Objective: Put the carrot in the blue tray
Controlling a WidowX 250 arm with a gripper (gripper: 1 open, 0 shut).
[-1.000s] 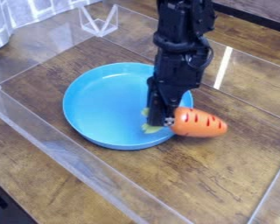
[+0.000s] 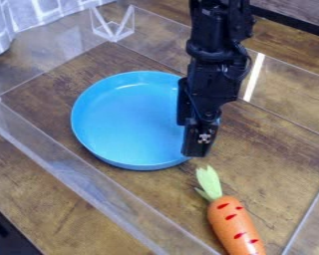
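Observation:
An orange toy carrot (image 2: 234, 225) with a pale green top lies on the wooden table, near the bottom right. It is outside the round blue tray (image 2: 120, 139), just off the tray's lower right edge. Over the tray's right rim hangs my black gripper (image 2: 195, 139), pointing down, with the carrot clear of its fingers. The gripper holds nothing, and how far apart its fingers stand is hard to make out. Nothing lies in the part of the tray that shows.
A clear low wall (image 2: 89, 183) runs along the left and front. At the top left are a silvery ribbed object (image 2: 0, 28) and a small clear bracket (image 2: 113, 24). Bare wood (image 2: 275, 139) lies to the right of the tray.
The carrot was at the gripper over the tray's right edge; now it lies on the table nearer the camera. In between, my gripper dropped the carrot outside the blue tray. The gripper has shifted slightly.

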